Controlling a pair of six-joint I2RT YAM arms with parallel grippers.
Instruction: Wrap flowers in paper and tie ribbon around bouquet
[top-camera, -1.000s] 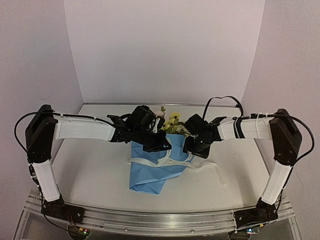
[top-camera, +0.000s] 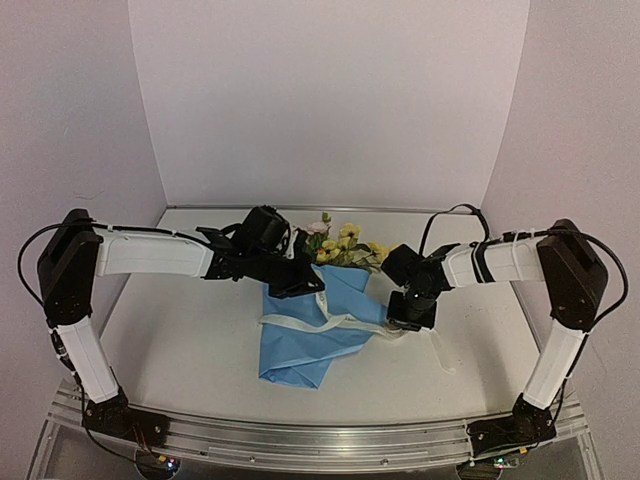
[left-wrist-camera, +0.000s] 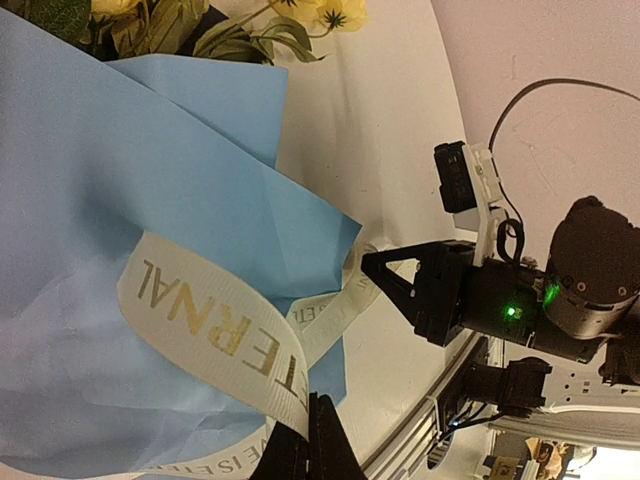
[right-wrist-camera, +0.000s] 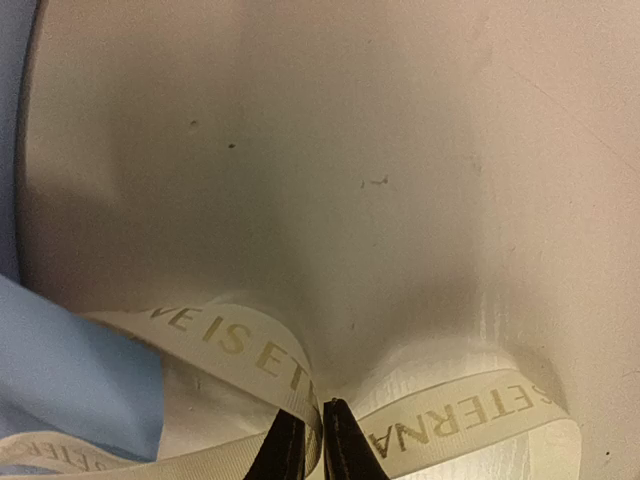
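Note:
A bouquet with yellow and pink flowers (top-camera: 345, 240) lies wrapped in blue paper (top-camera: 300, 365), blooms towards the back. Across the paper runs a white ribbon (top-camera: 285, 322) with gold lettering. My left gripper, above the paper, is shut on one stretch of ribbon (left-wrist-camera: 215, 325), which arches up to the fingertips. Beyond the paper's right side, low over the table, my right gripper is shut on another stretch of ribbon (right-wrist-camera: 235, 345). A free tail of ribbon (right-wrist-camera: 460, 420) extends right of its fingers. Under the paper, the stems are hidden.
The white table (top-camera: 190, 350) is bare left of the paper and at the front right. A metal rail (top-camera: 320, 440) borders the front edge. Walls close in the back and both sides. The two arms work close together at the bouquet.
My right gripper has moved right and towards the front, drawing ribbon off the paper. My left gripper has shifted left with its ribbon, and the loop between them has opened out.

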